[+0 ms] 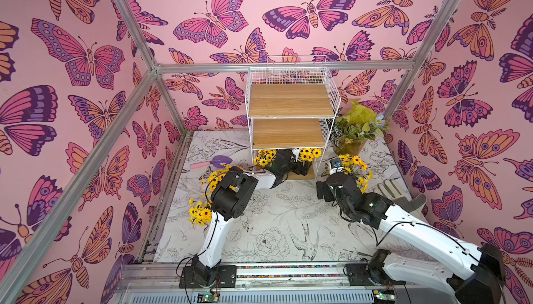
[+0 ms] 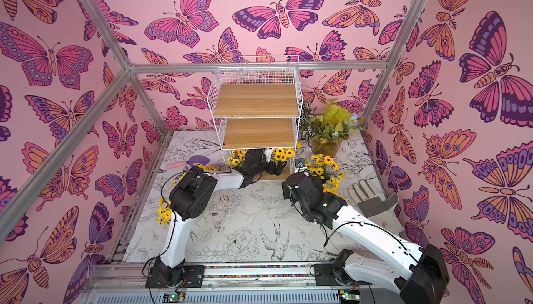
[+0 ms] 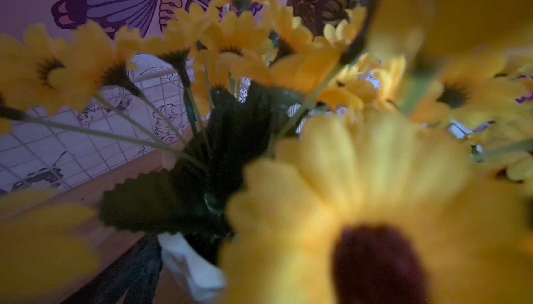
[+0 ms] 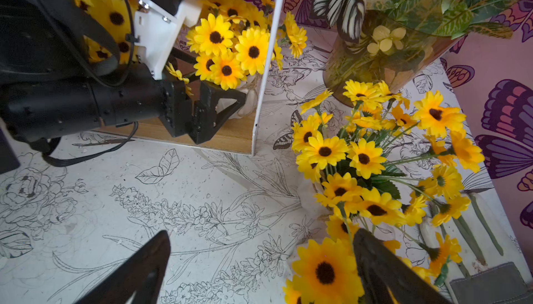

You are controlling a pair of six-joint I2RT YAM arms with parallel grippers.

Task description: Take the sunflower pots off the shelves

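Two sunflower pots are on the bottom level of the white wire shelf unit (image 1: 288,100): left sunflowers (image 1: 264,156) and right sunflowers (image 4: 227,48). My left gripper is open, reaching into that level beside the right pot, whose pale base (image 4: 244,101) is partly hidden by the fingers. Yellow petals fill the left wrist view, and its white pot (image 3: 191,268) shows only in part. Over the table right of the shelf, my right gripper is open, its right finger against another sunflower pot's blooms (image 4: 361,165) in view. The middle and top boards are bare.
More sunflowers (image 1: 200,213) stand on the table at the left, near a purple-and-pink tool (image 1: 213,162). A large leafy plant in an amber pot (image 4: 366,65) is behind on the right, gloves (image 2: 369,198) in front of it. The front middle of the table is clear.
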